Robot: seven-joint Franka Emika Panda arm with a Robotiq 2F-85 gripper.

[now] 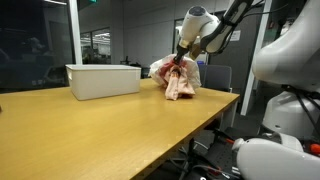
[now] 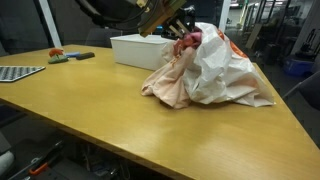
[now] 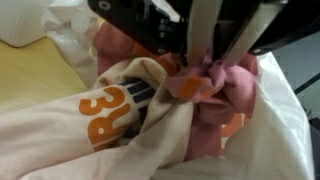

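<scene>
A pink cloth [image 2: 172, 80] with orange and dark lettering [image 3: 105, 115] hangs from my gripper, which is shut on a bunched fold of it. Beside and behind the cloth spreads a white plastic bag [image 2: 222, 72] with some orange-red print. In exterior view 1 the gripper [image 1: 181, 55] is over the far right part of the table, with the cloth [image 1: 178, 84] drooping below it to about table height. Where cloth and bag overlap, I cannot tell whether they are fully apart.
A white box [image 1: 104, 81] stands at the far side of the table [image 1: 110, 118]. In exterior view 2 a dark tray [image 2: 22, 71] and small colourful items [image 2: 56, 53] lie at the far left. The table's middle and near part are clear.
</scene>
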